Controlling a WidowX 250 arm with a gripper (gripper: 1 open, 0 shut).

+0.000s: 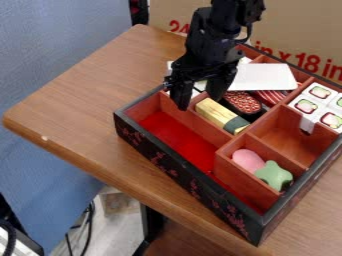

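Observation:
My black gripper hangs open over the upper left part of a divided bento box, its fingers low near the left compartments, with no object clearly between them. A yellow block lies in a middle compartment. Brown round pieces, a pink piece, a green star-shaped piece and white sushi pieces fill other compartments. The red front-left compartment is empty. Whatever lies behind the gripper is partly hidden.
The wooden table is clear left of the box. A white card lies across the back of the box, with a cardboard box behind. Cables hang below the table at the lower left.

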